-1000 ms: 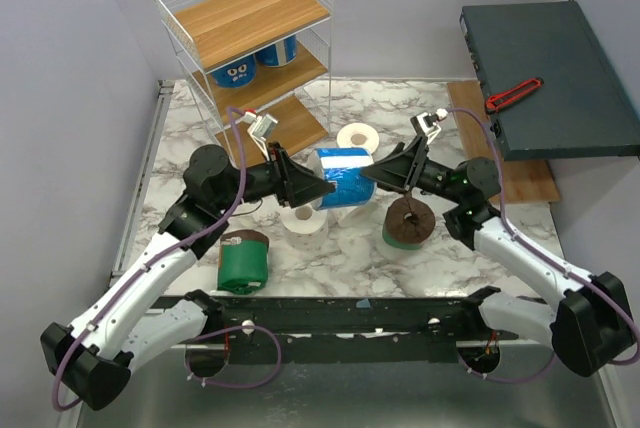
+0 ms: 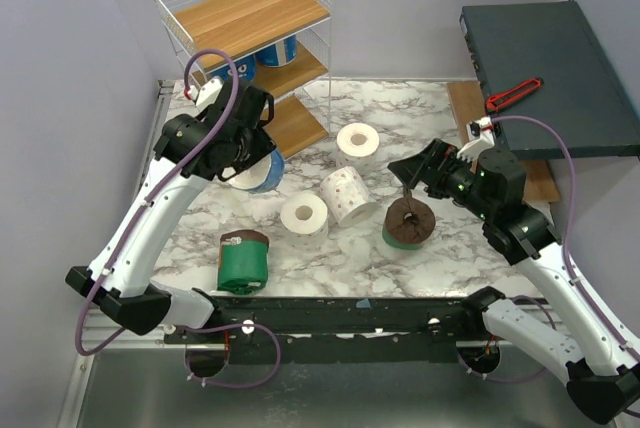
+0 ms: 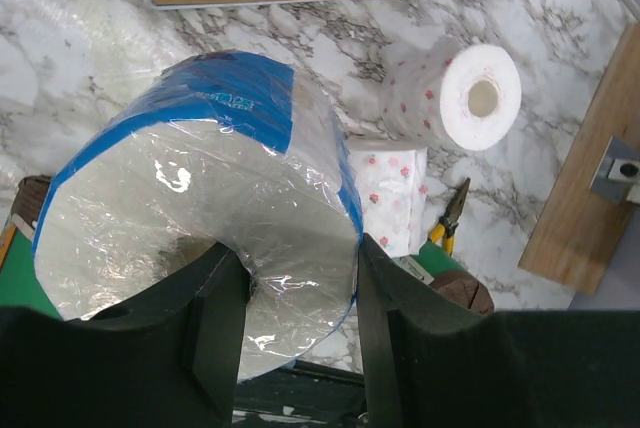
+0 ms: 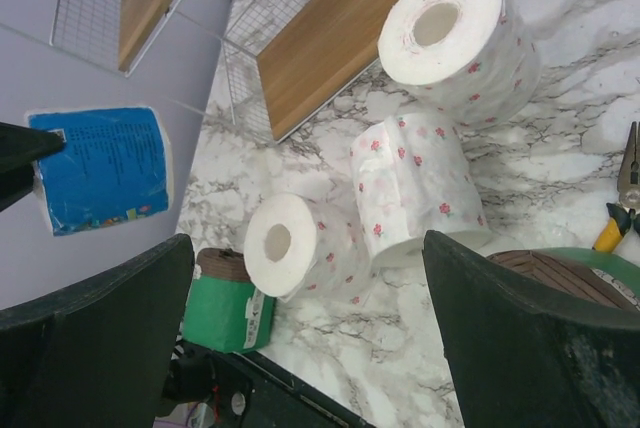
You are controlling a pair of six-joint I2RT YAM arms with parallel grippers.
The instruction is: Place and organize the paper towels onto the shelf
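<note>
My left gripper is shut on a plastic-wrapped paper towel roll with a blue band, lifted beside the wire shelf (image 2: 255, 13) at the back left; the roll also shows in the right wrist view (image 4: 105, 168). My right gripper (image 2: 420, 163) stands open, above a brown-topped green roll (image 2: 408, 223). Three white flowered rolls stand or lie on the marble surface: one at the back (image 2: 357, 143), one on its side (image 2: 345, 198), one nearer (image 2: 303, 223). Blue packages (image 2: 277, 50) sit on the middle board.
A green package (image 2: 242, 268) lies at the front left. Pliers (image 4: 620, 198) lie near the brown-topped roll. A dark case (image 2: 530, 58) with a red tool and a wooden board (image 2: 540, 184) occupy the right side. Marble is clear between shelf and front left.
My left gripper has carried the blue-banded roll from the centre leftward toward the shelf. My right gripper, earlier at that roll, has let go and drawn back rightward.
</note>
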